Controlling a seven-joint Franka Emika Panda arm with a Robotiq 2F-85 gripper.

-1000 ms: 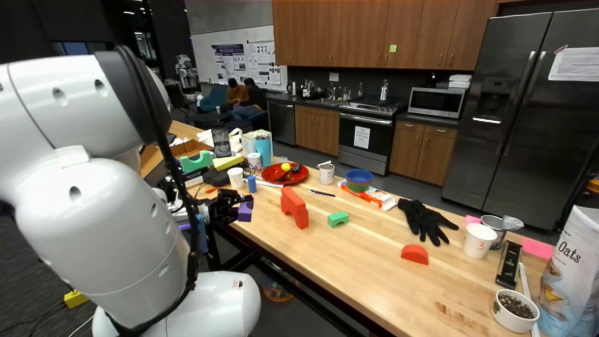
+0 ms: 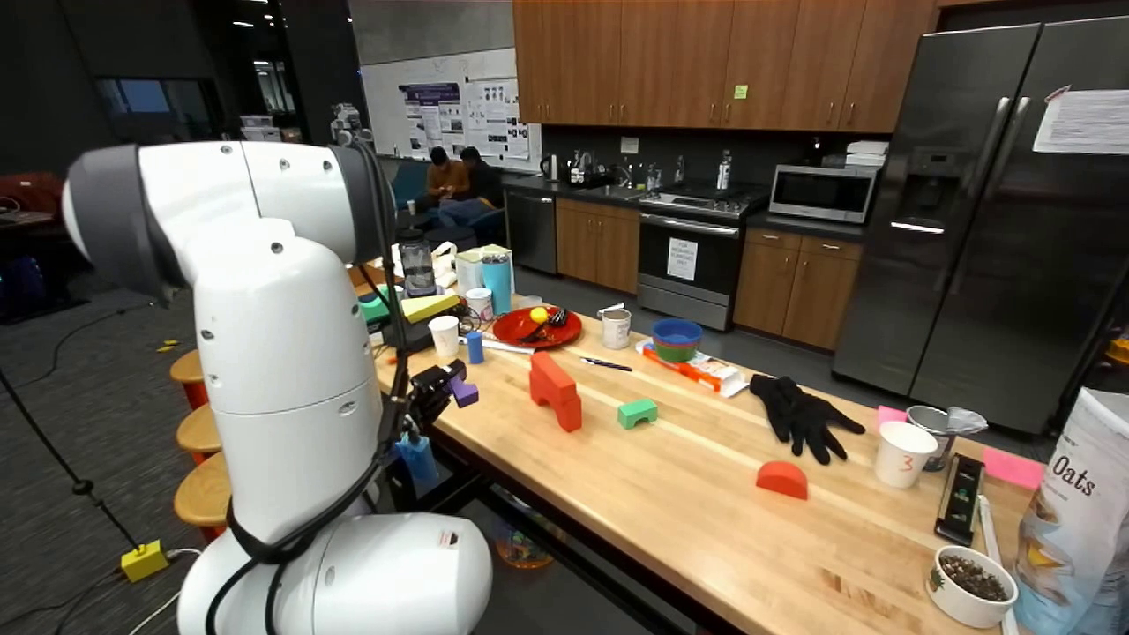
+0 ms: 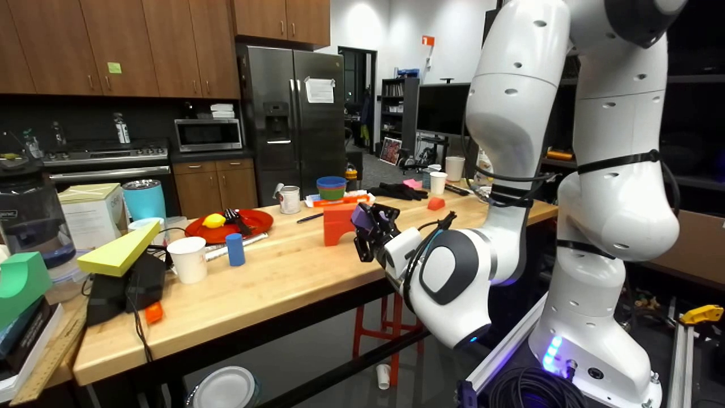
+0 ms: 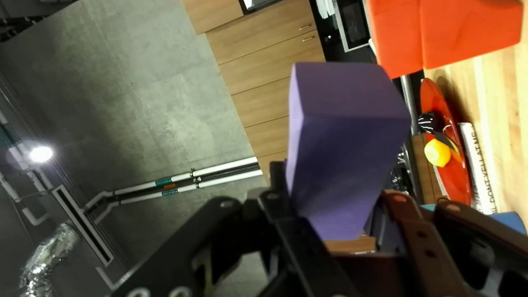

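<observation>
A purple block (image 4: 346,148) is held between the fingers of my gripper, which is shut on its lower end in the wrist view. From the first exterior view, the gripper (image 2: 444,392) and purple block (image 2: 463,392) are at the table's near edge, left of the red-orange blocks (image 2: 556,390). In the second exterior view the purple block (image 3: 362,217) overlaps the red-orange arch (image 3: 336,224); whether they touch cannot be told. A small green block (image 2: 637,413) and a red half-round block (image 2: 782,480) lie farther along the table.
Behind the red-orange blocks is a red plate (image 2: 537,328) with a yellow lemon-like item. A blue cylinder (image 2: 475,347) and white cup (image 2: 444,337) stand to the left. A black glove (image 2: 806,414) lies toward the right. Bare wood (image 2: 677,497) fills the table's near middle.
The arm's upper links have swung to the right in the first exterior view. My gripper and the purple block have tilted and turned, staying near the same spot. The table's objects look unmoved.
</observation>
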